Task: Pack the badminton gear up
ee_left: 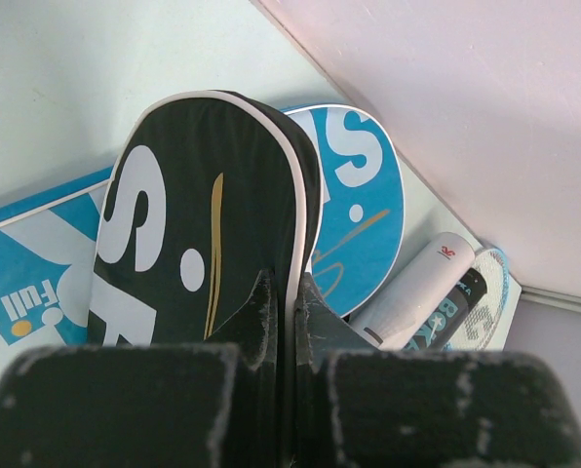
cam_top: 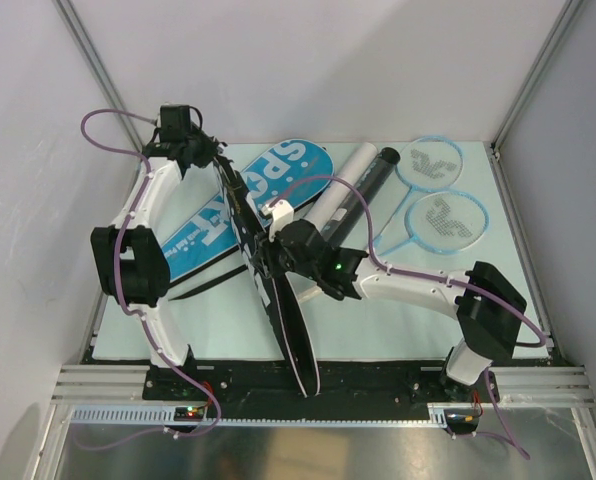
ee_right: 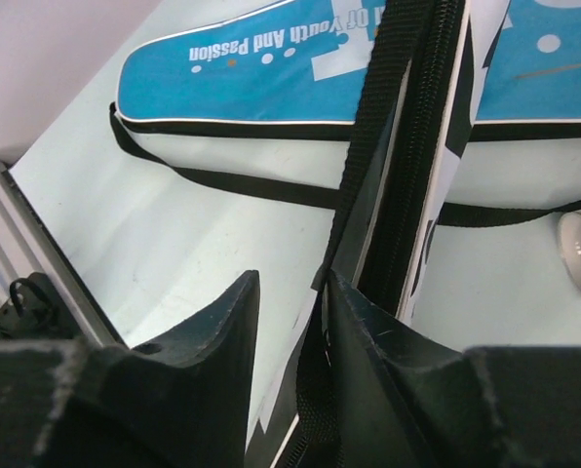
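A black racket bag (ee_left: pixel 183 268) hangs upright on edge, its far end pinched in my left gripper. Seen from above, the bag (cam_top: pixel 286 325) slants from upper left toward the table's front edge, its mouth gaping at the near end. My right gripper (cam_top: pixel 263 258) is at the bag's middle. In the right wrist view the right gripper stands part open, one finger against the bag's black strap (ee_right: pixel 364 161). Behind lies a blue racket bag (cam_top: pixel 298 165), flat, with a black strap. Two blue rackets (cam_top: pixel 446 221) rest at the right.
A white tube (cam_top: pixel 358 163) and a black tube (cam_top: pixel 378 178) lie side by side right of the blue bag, partly behind my right arm. Walls border the table's back and sides. Bare white tabletop (cam_top: pixel 428 320) lies at front right.
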